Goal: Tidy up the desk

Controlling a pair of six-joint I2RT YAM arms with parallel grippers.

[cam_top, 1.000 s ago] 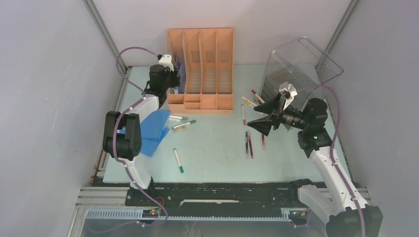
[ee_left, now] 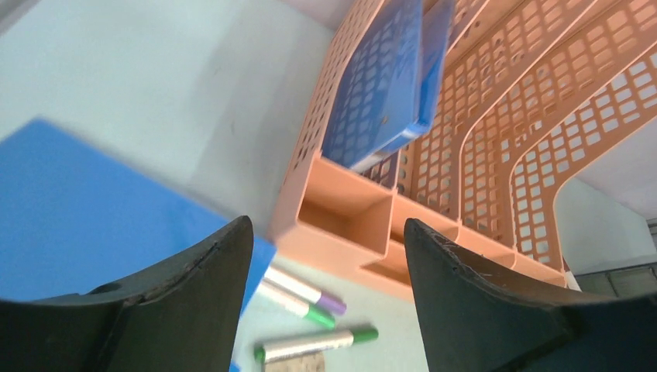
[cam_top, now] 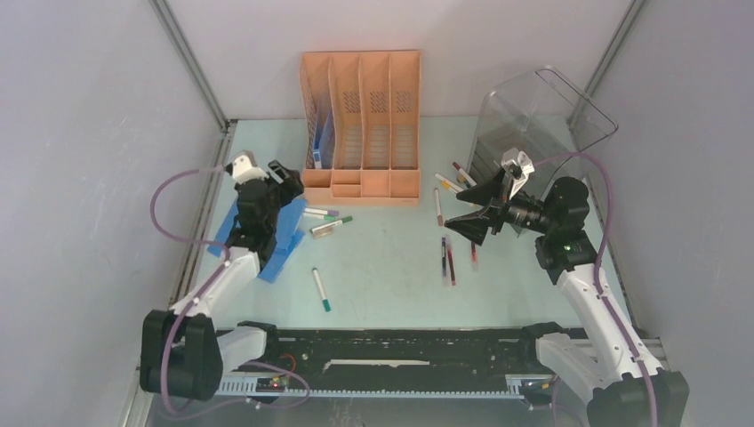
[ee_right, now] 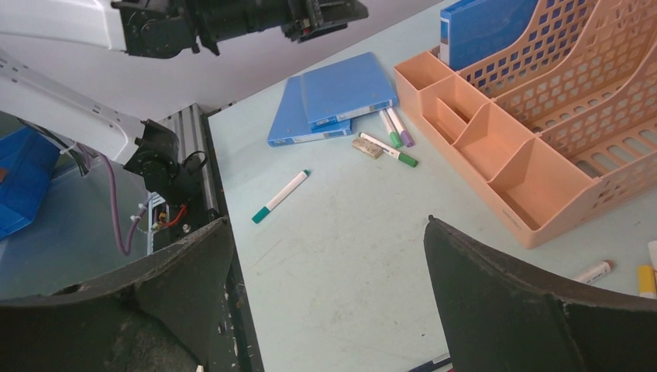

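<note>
My left gripper (cam_top: 286,178) is open and empty, above the left desk near the peach organizer (cam_top: 373,187). Two blue folders (ee_left: 101,209) lie flat beneath it; blue folders (ee_left: 372,101) also stand in the organizer's leftmost slot. Markers (ee_right: 280,195) are scattered left of centre, near a small beige block (ee_right: 366,148). My right gripper (cam_top: 471,212) hangs open and empty over the right side, where more markers (cam_top: 452,267) lie.
A clear, wire-rimmed container (cam_top: 533,107) stands at the back right, behind the right arm. The middle front of the desk (cam_top: 387,276) is clear. Walls bound both sides.
My left gripper has moved back from the organizer's left slot, down and leftward in the top view, over the flat folders. The right arm has not moved.
</note>
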